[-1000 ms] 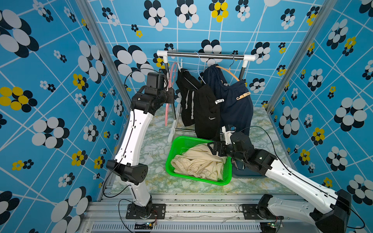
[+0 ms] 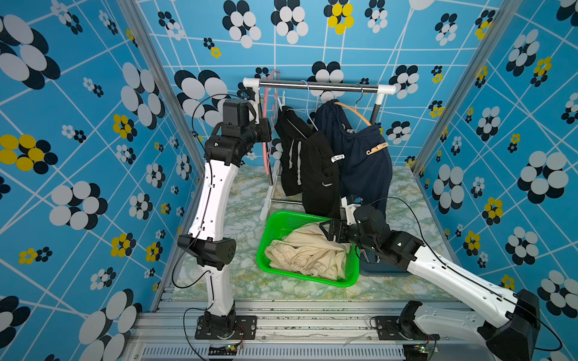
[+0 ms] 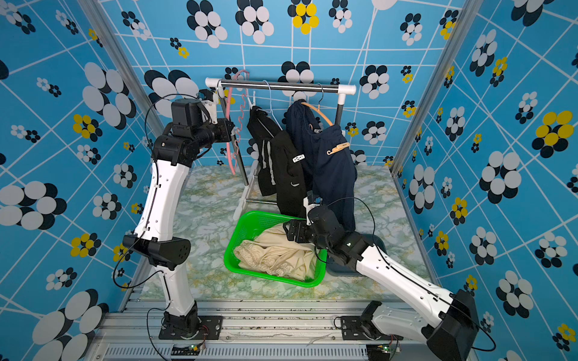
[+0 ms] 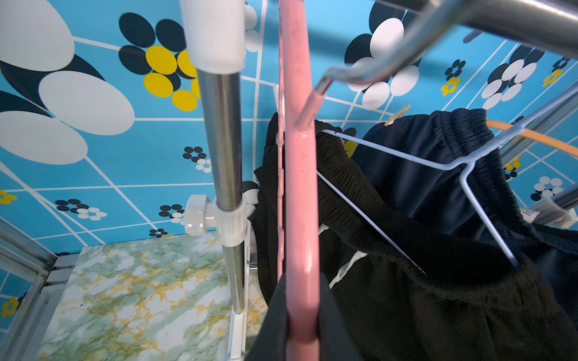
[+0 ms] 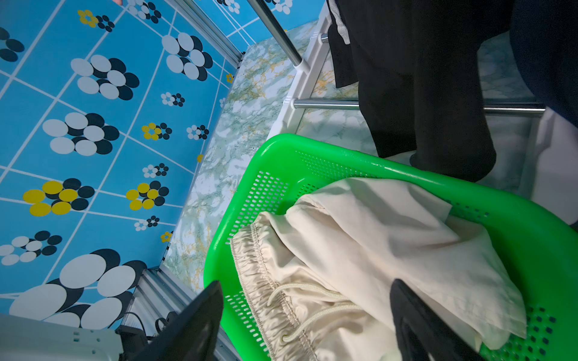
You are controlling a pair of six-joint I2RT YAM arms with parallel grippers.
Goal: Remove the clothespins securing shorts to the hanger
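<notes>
My left gripper is shut on a pink hanger [image 4: 301, 198], held edge-on near the rack's left post with its metal hook close to the top bar. Black shorts [image 2: 319, 171] hang from a white wire hanger [image 4: 415, 157], a white clothespin [image 2: 337, 158] on their right side. Right of them, navy shorts [image 2: 364, 159] hang on an orange hanger [image 2: 355, 112] with a wooden clothespin [image 2: 377, 148]. My right gripper is open over the green basket [image 5: 385, 161], above cream shorts [image 5: 373, 240] lying in it; nothing is between its fingers.
The rack's metal bar [image 2: 319, 86] spans the back, with its left post [image 4: 224, 144] beside the pink hanger. A dark bin [image 3: 346, 264] stands partly behind the right arm. Marble tabletop [image 2: 225, 264] is clear left of the basket.
My left arm has risen and reached farther toward the rack, carrying the pink hanger up to the bar's left end. The right arm is almost still. The hanging shorts look nearly unchanged.
</notes>
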